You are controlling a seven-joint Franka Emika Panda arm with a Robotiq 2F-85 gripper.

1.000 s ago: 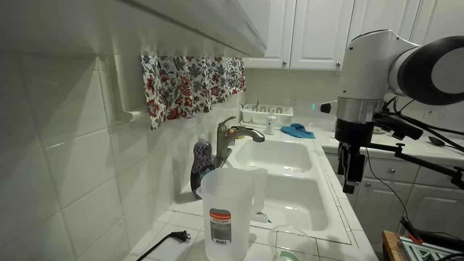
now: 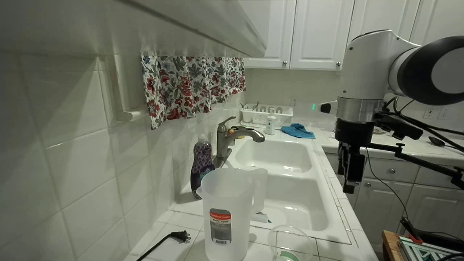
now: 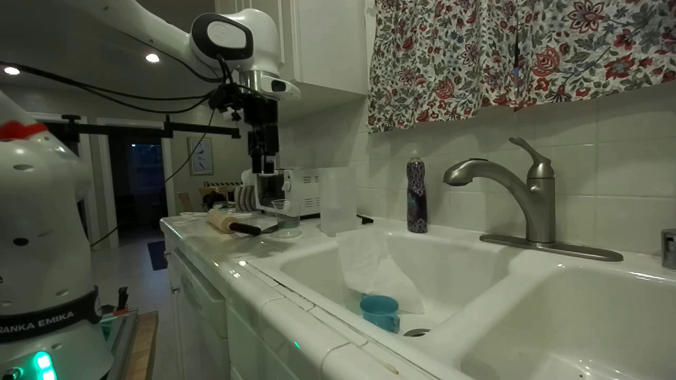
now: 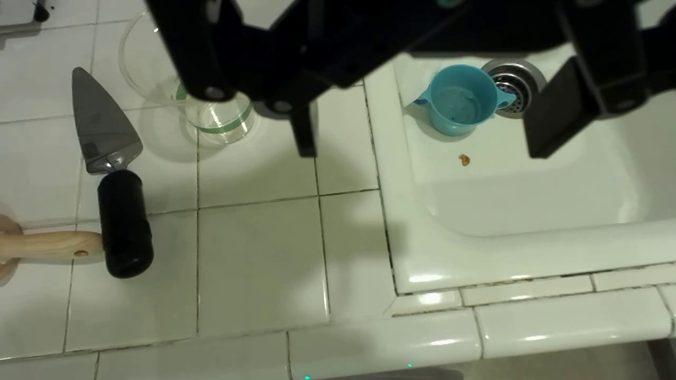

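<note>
My gripper stands open above the counter and the sink's front left corner, with nothing between its fingers. In exterior view 1 the gripper (image 2: 349,191) hangs at the right, over the counter's front side. A light blue two-handled cup (image 4: 461,101) sits upright in the near sink basin beside the drain; exterior view 2 shows the same cup (image 3: 380,311) next to a white sheet (image 3: 375,266). On the counter left of the sink are a clear cup with a green band (image 4: 218,123) and a cake server (image 4: 120,209) with a black handle.
A tall translucent pitcher (image 2: 226,213) stands on the counter near the clear cup. The faucet (image 3: 538,196) rises behind the sink, with a purple bottle (image 3: 416,195) beside it. A wooden rolling pin (image 4: 50,246) touches the server's handle. Counter tiles (image 4: 260,259) in front are bare.
</note>
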